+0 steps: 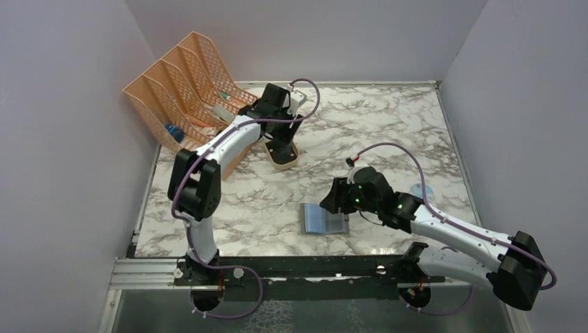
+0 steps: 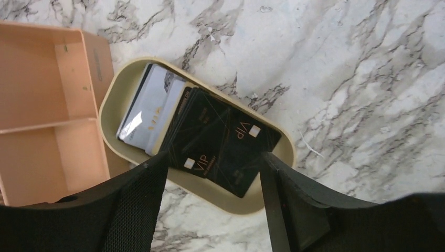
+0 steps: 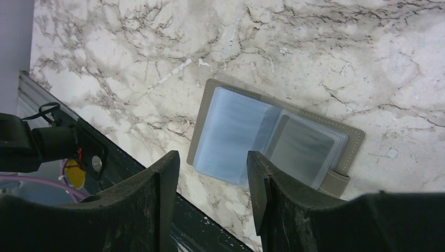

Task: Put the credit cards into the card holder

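Note:
Several black and white VIP cards lie overlapping in a cream oval tray [image 2: 291,152]; the black cards [image 2: 202,128] cover its middle and near end, the white cards [image 2: 149,107] its far left end. My left gripper hangs over the tray, fingers apart and nothing gripped between them. The grey-edged card holder [image 3: 198,131] lies spread flat on the table, with a blue clear pocket [image 3: 236,131] and a greyish pocket [image 3: 302,149]. Above it my right gripper stands open and empty.
An orange desk organizer [image 1: 166,90] with several small items stands at the back left, close beside the tray. A round bluish disc [image 1: 421,190] lies at the right. Marble table [image 1: 360,125] is otherwise bare at the back and centre.

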